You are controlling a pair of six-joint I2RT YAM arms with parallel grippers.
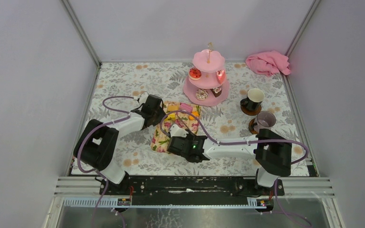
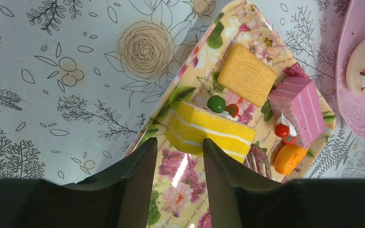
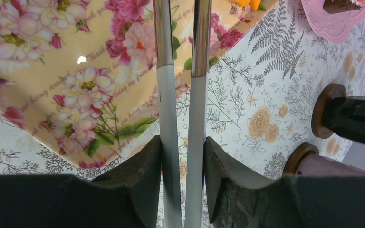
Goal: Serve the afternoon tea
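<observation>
The floral tray (image 1: 159,141) (image 2: 177,190) (image 3: 43,71) holds a yellow cake slice (image 2: 209,133), pink cake slice (image 2: 295,111), biscuit (image 2: 247,76) and small orange pastry (image 2: 289,159). My left gripper (image 1: 160,115) is open above the tray's left side, fingertips around the near end of the yellow slice in its wrist view; contact is unclear. My right gripper grips metal tongs (image 3: 197,109), both handles between its fingers, low over the tray's front part. Fork-like metal tines (image 2: 259,161) show beside the yellow slice.
A pink three-tier stand (image 1: 190,91) with pastries is at the back. Two cups (image 1: 254,99) (image 1: 265,121) stand on brown coasters at right. A pink cloth (image 1: 266,61) lies in the back right corner. The left back table is clear.
</observation>
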